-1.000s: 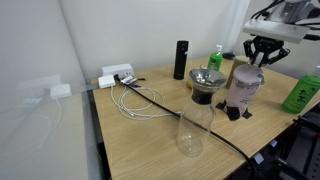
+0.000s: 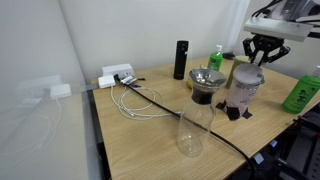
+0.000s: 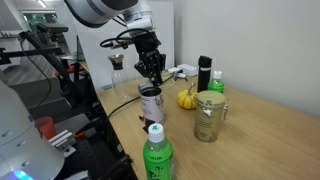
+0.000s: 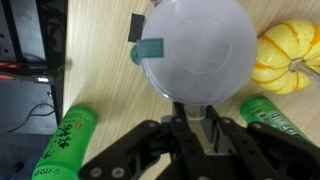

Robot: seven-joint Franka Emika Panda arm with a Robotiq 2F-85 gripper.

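A whitish canister [image 2: 241,92] stands on the wooden table toward the right, and a smaller view of its side [image 3: 152,105] shows in the second exterior view. Over its top edge my gripper [image 2: 257,62] points downward. The wrist view looks onto the canister's round pale top [image 4: 205,45], which has a teal clip [image 4: 150,48] on one side. At the near edge of this top, my gripper is shut on a part of the rim. Exactly which piece lies between the fingers is too small to tell.
Green bottles [image 4: 70,143] stand close by on both sides, along with a small yellow pumpkin [image 4: 290,55]. A tan canister [image 3: 209,115] is beside the whitish one. A metal bowl [image 2: 206,78], a clear glass [image 2: 195,130] and cables occupy the table further left.
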